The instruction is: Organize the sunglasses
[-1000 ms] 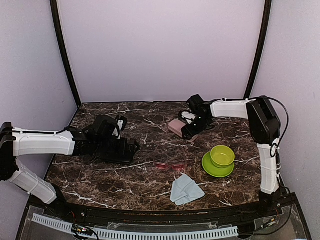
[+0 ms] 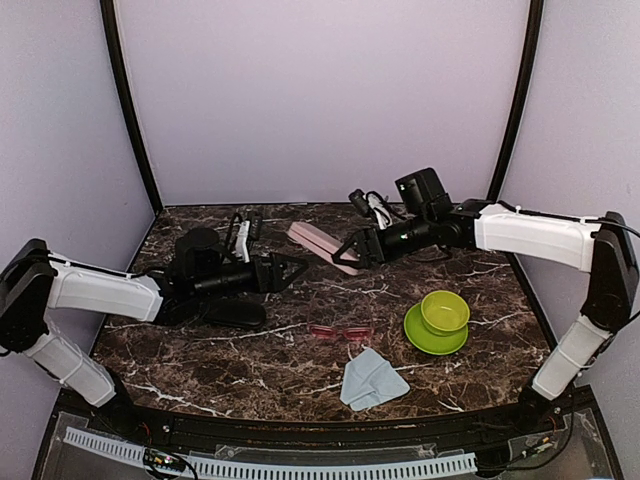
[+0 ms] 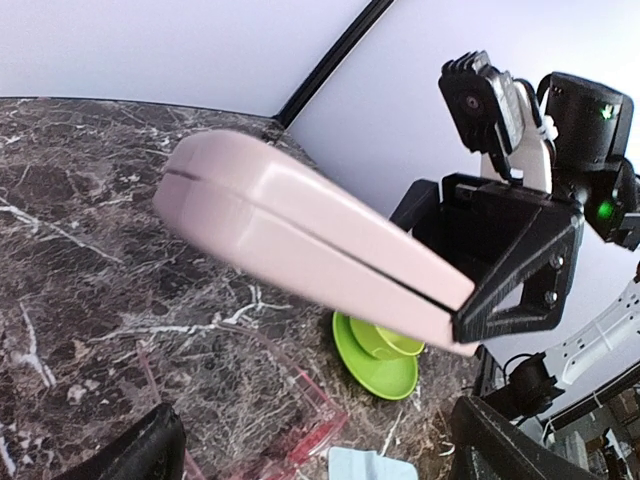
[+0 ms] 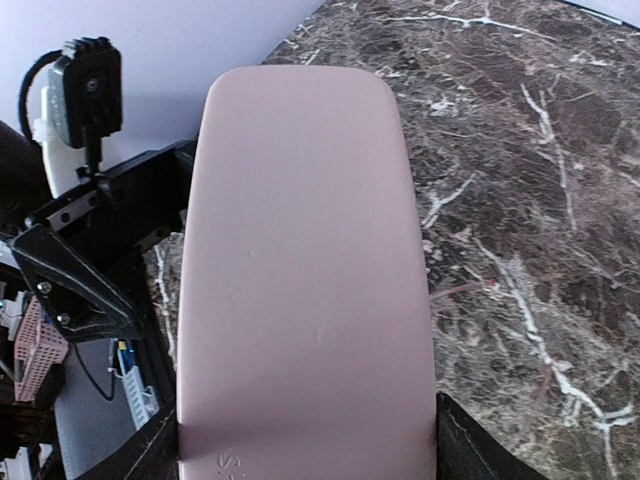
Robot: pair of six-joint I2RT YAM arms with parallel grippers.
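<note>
A pink glasses case (image 2: 315,240) is raised above the table, held at one end by my right gripper (image 2: 356,250), which is shut on it; the case fills the middle of the right wrist view (image 4: 300,250). My left gripper (image 2: 285,272) stands open to the left of the case, whose free end points toward it in the left wrist view (image 3: 260,210). Red sunglasses (image 2: 340,331) lie on the table below, their clear red frame seen in the left wrist view (image 3: 320,430). A dark oblong object (image 2: 235,312) lies under the left arm.
A green bowl (image 2: 445,308) on a green plate (image 2: 435,340) stands to the right of the sunglasses. A light blue cloth (image 2: 372,380) lies near the front edge. The dark marble table (image 2: 200,370) is clear at front left.
My right gripper has lifted the pink case and brought it left toward the middle. The left gripper has moved slightly right and up toward it.
</note>
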